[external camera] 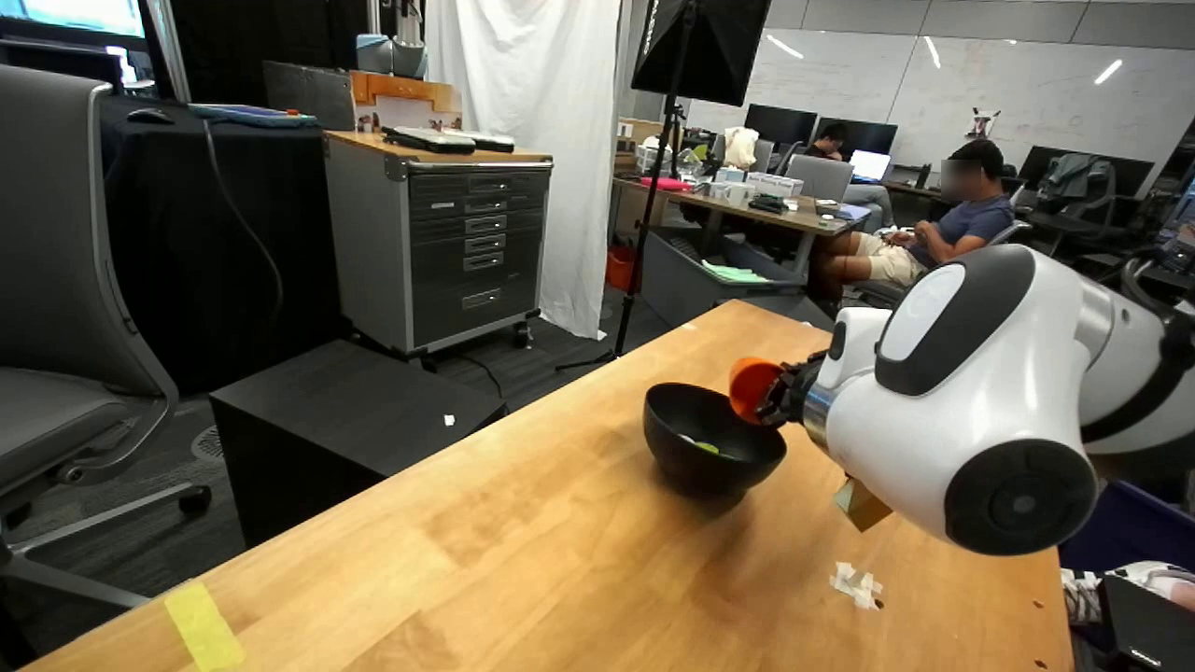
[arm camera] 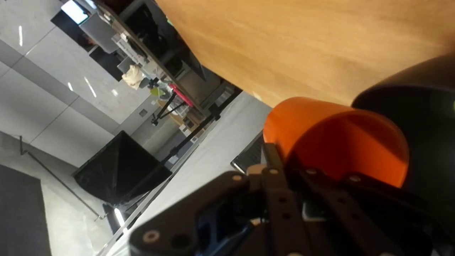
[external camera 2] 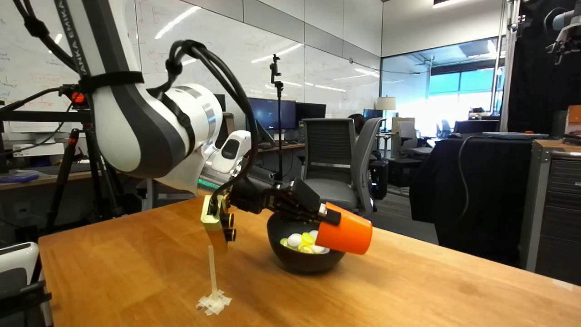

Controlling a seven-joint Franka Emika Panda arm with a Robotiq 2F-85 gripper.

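Observation:
An orange cup (external camera 2: 344, 231) lies on its side in the hold of my gripper (external camera 2: 330, 213), whose fingers are shut on its wall. In exterior view 1 the cup (external camera: 752, 388) is at the far rim of the black bowl (external camera: 695, 454); whether it touches the rim I cannot tell. Several white and yellow pieces (external camera 2: 306, 243) lie in the bowl. From the wrist view, the cup's open mouth (arm camera: 354, 147) faces the dark bowl (arm camera: 431, 123), and no pieces show inside the part of the cup that is visible.
A thin pale stick (external camera 2: 213, 272) stands taped to the wooden table near the arm. Yellow tape (external camera: 205, 627) marks the table's near left corner. The table between tape and bowl is clear.

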